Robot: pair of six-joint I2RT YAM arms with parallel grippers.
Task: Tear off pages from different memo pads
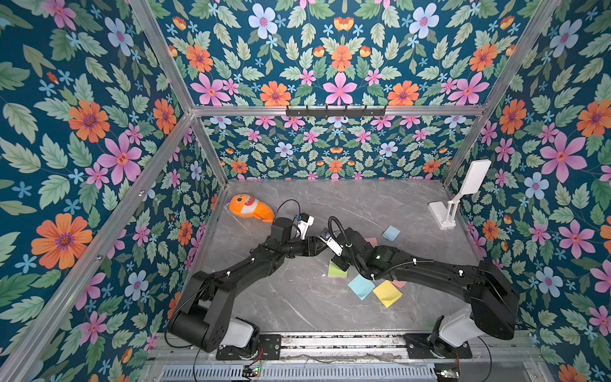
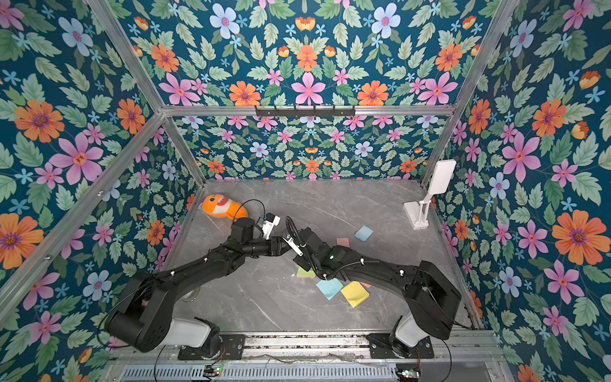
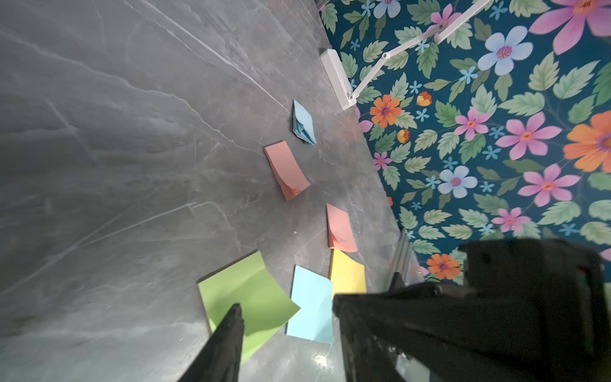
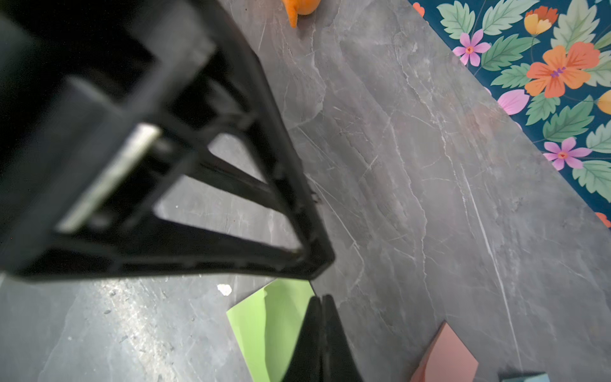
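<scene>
The green memo pad [image 3: 245,296] shows below my left gripper, which stands open with nothing between its fingers. Its top page curls up at the corner toward the blue pad. In the right wrist view the green pad [image 4: 273,324] lies partly behind my right gripper. That gripper is shut, its tips together, and no paper shows between them; the green page is outside them. A light blue pad [image 1: 361,287] and a yellow pad [image 1: 387,293] are in front of the right arm. A pink pad [image 3: 285,168] and another pink pad [image 3: 341,227] lie further off.
A small blue pad [image 1: 390,233] lies toward the back right. The white lamp [image 1: 445,213] stands by the right wall, and an orange plush toy [image 1: 250,207] rests at the back left. Both arms nearly meet mid-table. Bare table extends behind and left of them.
</scene>
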